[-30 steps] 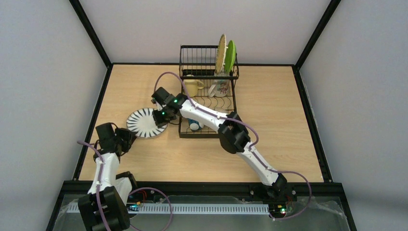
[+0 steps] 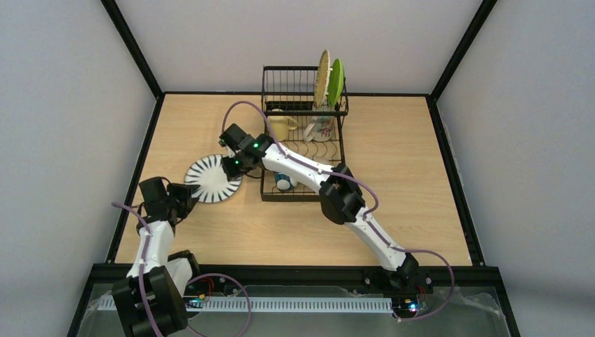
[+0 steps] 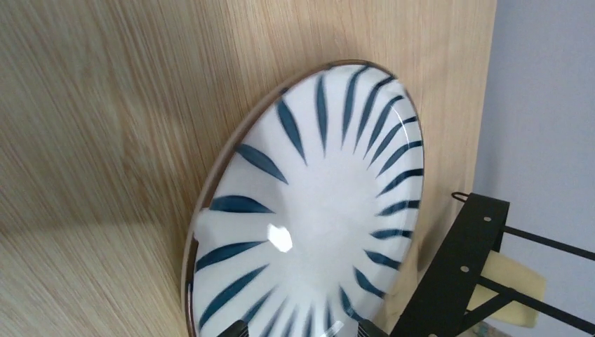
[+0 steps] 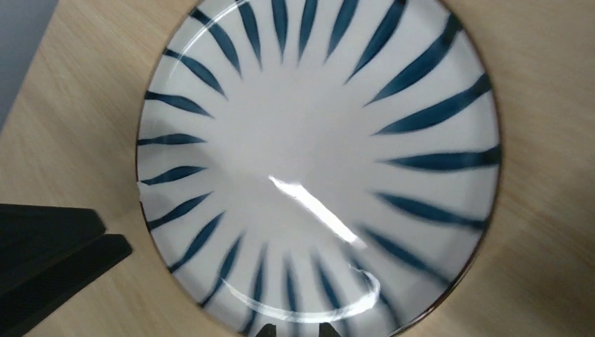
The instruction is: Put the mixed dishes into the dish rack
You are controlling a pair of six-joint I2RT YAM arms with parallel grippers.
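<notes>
A white plate (image 2: pixel 210 184) with dark blue strokes around its rim lies on the left of the table. It fills much of the left wrist view as the striped plate (image 3: pixel 323 189), and of the right wrist view too (image 4: pixel 295 140). My left gripper (image 2: pixel 197 196) is at the plate's left edge, its fingertips wide apart in its own view. Over the plate's right edge is my right gripper (image 2: pixel 229 173). Its fingertips (image 4: pixel 326 330) show at the bottom of its view with a gap between them, against the plate; whether they touch the rim is hidden.
The black two-tier dish rack (image 2: pixel 302 197) stands right of the plate, partly under my right arm. A tan plate (image 2: pixel 322 78) and a green plate (image 2: pixel 336 81) stand in its top; a yellow mug (image 2: pixel 279 128) and other cups sit below. Table right of the rack is clear.
My right gripper has shifted slightly left at the plate's edge. The plate has moved a little with it. My left arm looks almost still.
</notes>
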